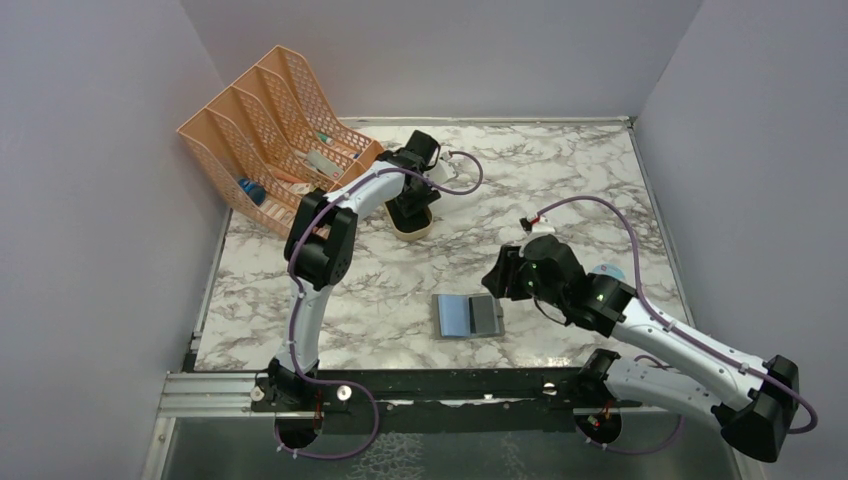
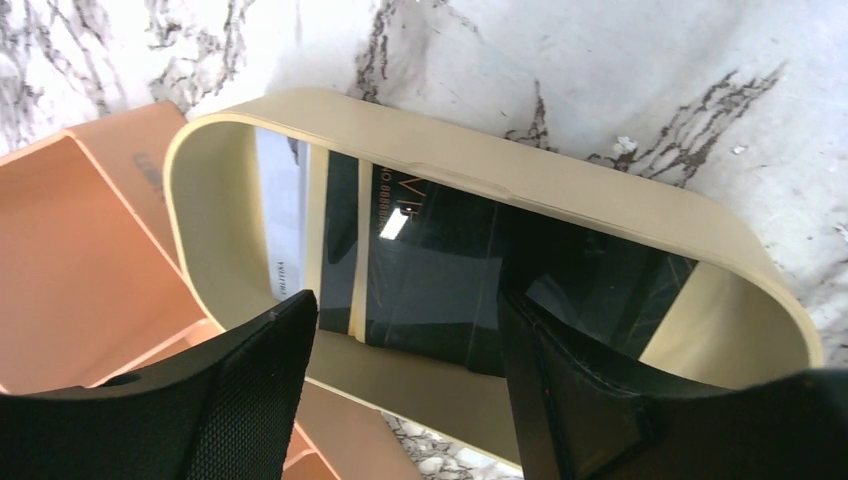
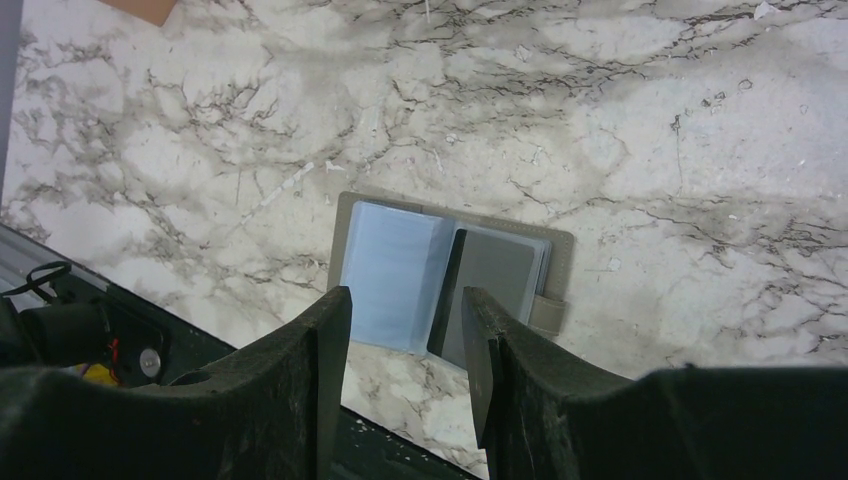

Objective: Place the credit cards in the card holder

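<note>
Dark cards (image 2: 434, 260) stand in an oval beige container, along with a pale card (image 2: 281, 215) at one end. Over that container hangs my left gripper, its fingers apart and no card visibly pinched between them. The card holder (image 3: 561, 262) lies spread flat on the table, with a light blue panel on one side and a dark grey panel on the other. My right gripper is open and empty above and beside the holder. Seen from the top, the left arm partly hides the container (image 1: 412, 235).
An orange slotted rack (image 1: 225, 130) with several small items stands at the back left, close against the container. A round blue item (image 1: 608, 271) lies behind the right arm. Bare marble tabletop (image 1: 560, 170) stretches across the back right.
</note>
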